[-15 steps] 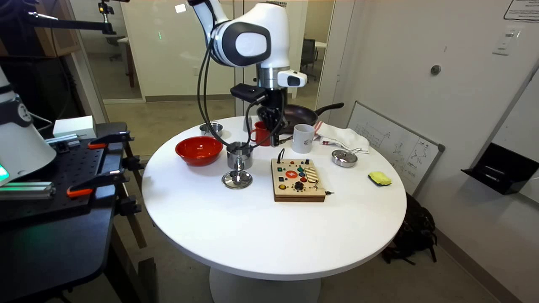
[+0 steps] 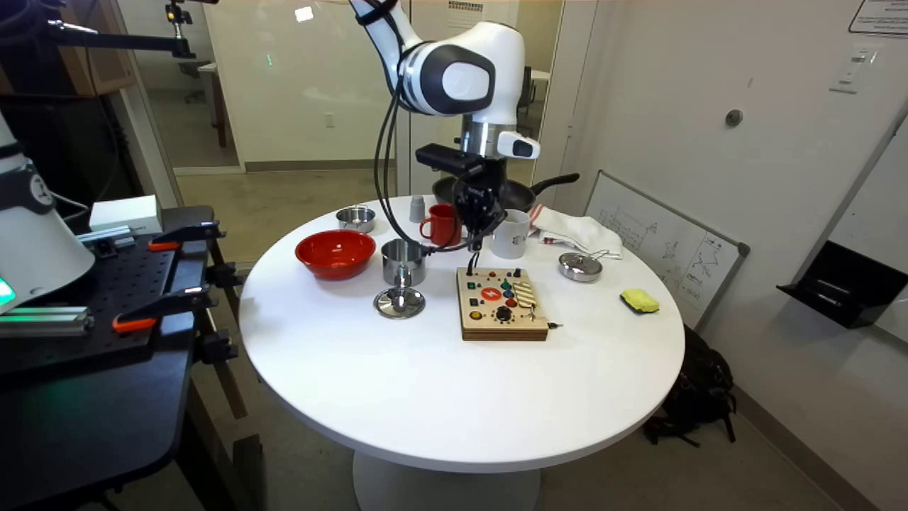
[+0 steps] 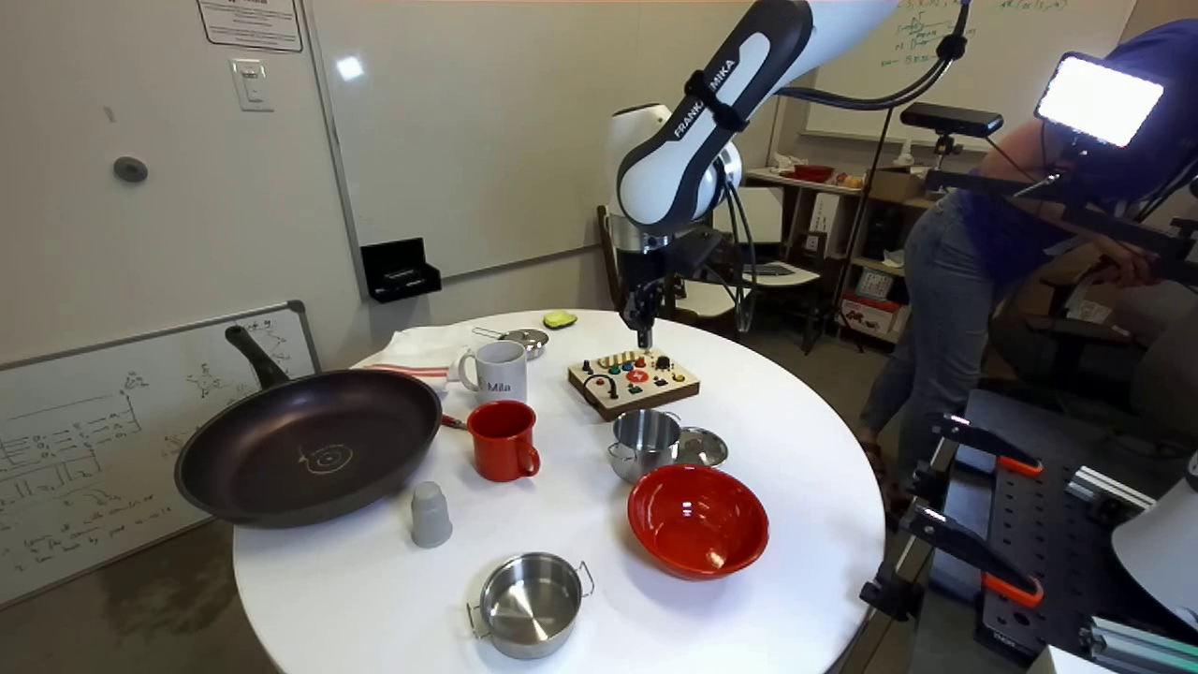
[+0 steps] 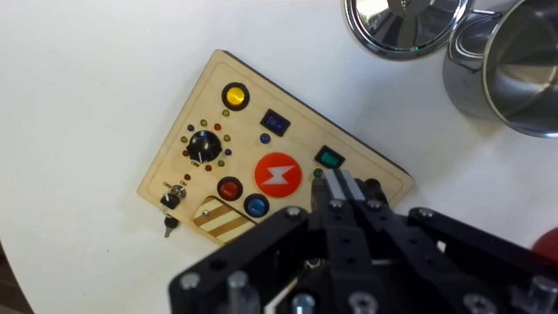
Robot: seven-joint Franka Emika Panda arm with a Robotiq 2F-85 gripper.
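A wooden switch panel (image 2: 499, 319) with a red lightning disc, colored buttons, a black knob and a striped plate lies on the table. Its short black cable (image 3: 601, 386) arches at one end. In the wrist view, the switch panel (image 4: 246, 136) is partly covered by my gripper, whose fingers stand side by side, shut, over the end near the green switch (image 4: 329, 157). Black parts show on both sides of the fingertips; nothing is visible between them. In exterior view 1, my gripper (image 2: 474, 244) points down just above the cable end; contact is unclear.
Beside the panel stand a steel pot (image 2: 403, 262) and its lid (image 2: 399, 302). A red bowl (image 3: 697, 521), red mug (image 3: 502, 439), white mug (image 3: 500, 371) and large pan (image 3: 312, 446) occupy other spots. The table's front (image 2: 477, 400) is clear.
My arm has moved right in exterior view 1, and the gripper now sits over the panel's cable end. The panel and the other objects have stayed put.
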